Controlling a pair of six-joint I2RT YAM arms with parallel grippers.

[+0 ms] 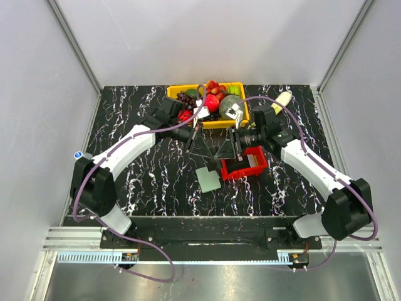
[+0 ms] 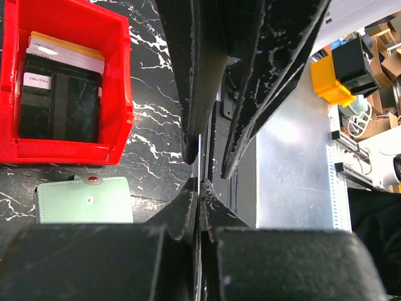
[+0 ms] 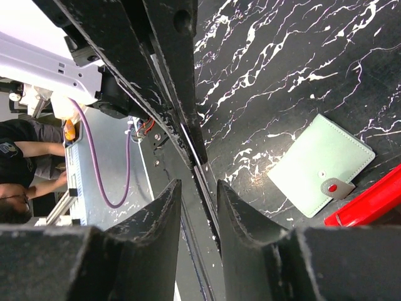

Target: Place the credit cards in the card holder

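Note:
In the top view a dark card (image 1: pixel 212 165) stands out between the two grippers. My left gripper is shut on this card, which appears edge-on as a thin line. From the other side my right gripper reaches in, part open, its fingers (image 3: pixel 164 204) on either side of the card's edge with gaps showing. Below and left of them the pale green card holder (image 2: pixel 84 202) lies on the table, its flap with a red-centred button unsnapped. A red box (image 2: pixel 69 150) beside it holds more cards (image 2: pixel 62 100), black ones and lighter ones.
A yellow crate (image 1: pixel 216 124) of fruit stands behind the arms. Something long and pale yellow (image 1: pixel 281 102) lies at the back right. The marble-patterned table (image 1: pixel 138 182) is clear at left and front right.

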